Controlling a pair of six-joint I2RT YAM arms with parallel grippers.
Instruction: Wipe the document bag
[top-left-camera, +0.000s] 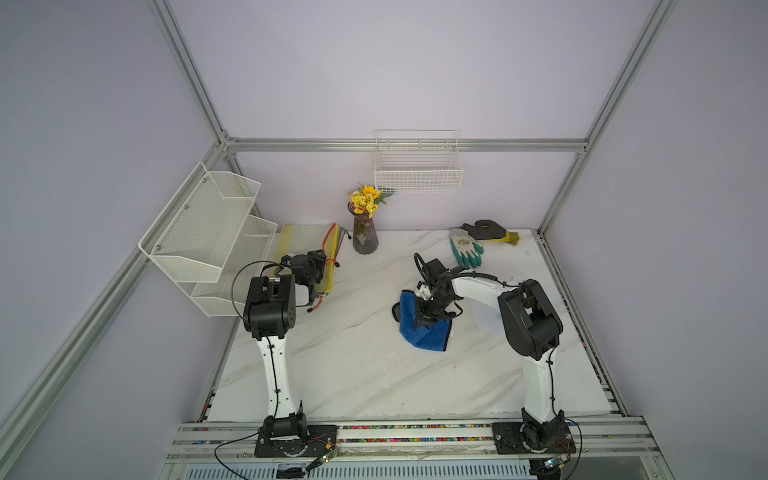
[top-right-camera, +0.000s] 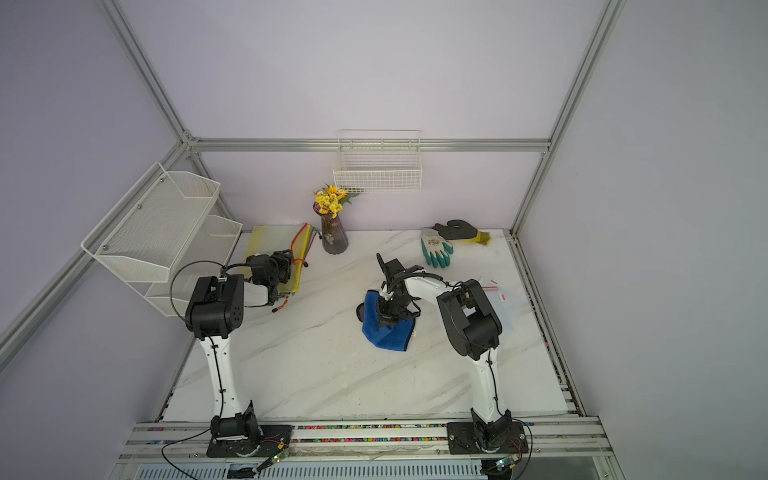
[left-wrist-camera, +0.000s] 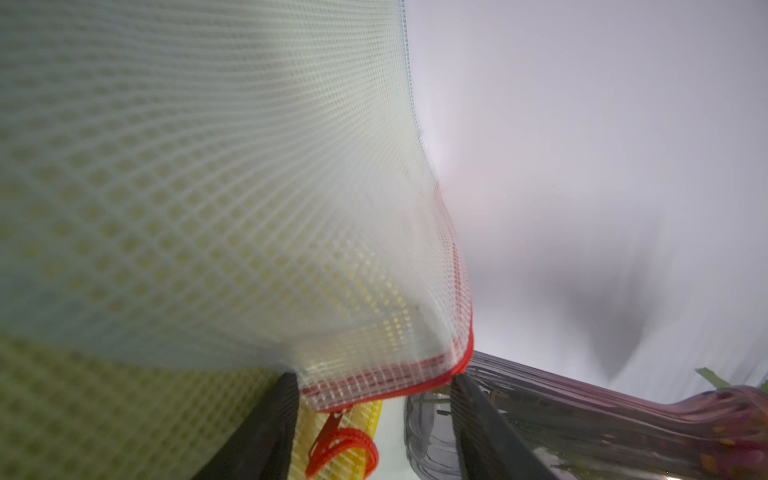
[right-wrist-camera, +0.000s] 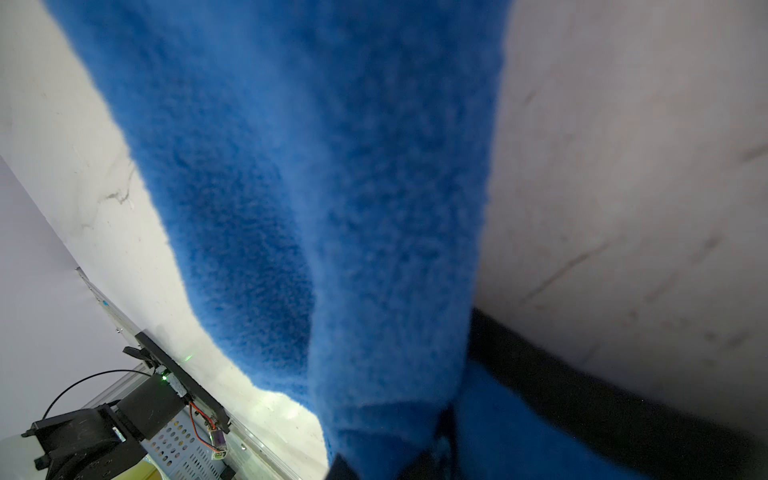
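Note:
A stack of mesh document bags (top-left-camera: 305, 240) with coloured zip edges lies at the back left of the table. My left gripper is at the stack's right side, its dark fingers (left-wrist-camera: 268, 432) apart. The red-edged corner of the top bag (left-wrist-camera: 384, 320) rises in front of and between them, and I cannot make out a firm grip on it. Over the middle of the table, my right gripper is shut on a gathered fold of the blue cloth (right-wrist-camera: 384, 240). The rest of the cloth (top-left-camera: 424, 336) rests on the table.
A dark vase (top-left-camera: 365, 234) with yellow flowers stands close right of the bags. A white mesh rack (top-left-camera: 204, 232) is at the left. Work gloves (top-left-camera: 466, 248) lie at the back right, and a clear bag (top-right-camera: 500, 308) lies behind the right arm. The front middle is bare.

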